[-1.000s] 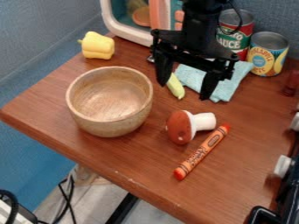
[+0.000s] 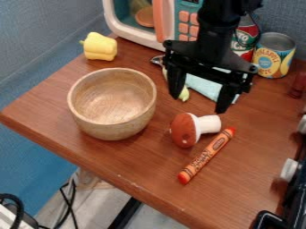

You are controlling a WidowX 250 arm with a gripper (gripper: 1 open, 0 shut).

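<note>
The black gripper (image 2: 206,87) hangs over the back middle of the wooden table, its two fingers spread apart over a light blue cloth (image 2: 206,88) and a pale green-yellow item (image 2: 184,93), which it partly hides. Whether anything lies between the fingers is hard to tell. In front of it lie a toy mushroom (image 2: 187,130) with a white stem and an orange crayon (image 2: 206,156). A wooden bowl (image 2: 110,116) stands to the left.
A yellow pepper (image 2: 100,46) sits at the back left. A toy microwave (image 2: 143,31) and cans (image 2: 274,57) stand behind. Dark equipment lines the right edge. The table's front left (image 2: 84,152) is bare.
The gripper has shifted slightly right and lower over the cloth, covering more of it. The objects on the table look unmoved.
</note>
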